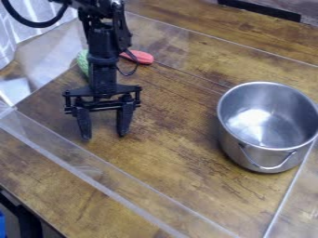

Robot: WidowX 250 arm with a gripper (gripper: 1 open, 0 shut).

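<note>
My black gripper (106, 124) hangs low over the wooden table at the left of the view, its two fingers apart with nothing seen between them. Behind the arm, a green object (82, 61) is partly hidden, and a pink object (139, 57) lies to its right. A large steel pot (267, 125) with a wire handle stands on the right, well apart from my gripper.
Clear plastic walls run round the wooden work surface (174, 167). A white object (13, 89) is at the left edge. The middle and front of the surface are bare.
</note>
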